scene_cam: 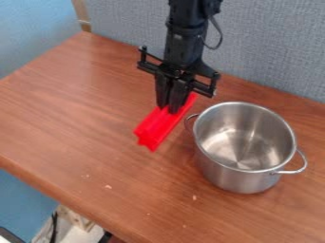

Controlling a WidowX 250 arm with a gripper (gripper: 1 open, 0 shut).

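Observation:
My black gripper (172,100) hangs over the upper middle of the table, its fingertips at the upper part of a red bar (162,124). The bar lies at a slant, its lower left end nearest the camera. Whether the fingers grip it is hard to see. A steel pot (235,169) with two handles stands just to the right of the bar and gripper.
The wooden table (70,104) is clear on the left and in front. A grey padded wall (273,43) closes off the back, with a pale blue surface beyond the table's left edge.

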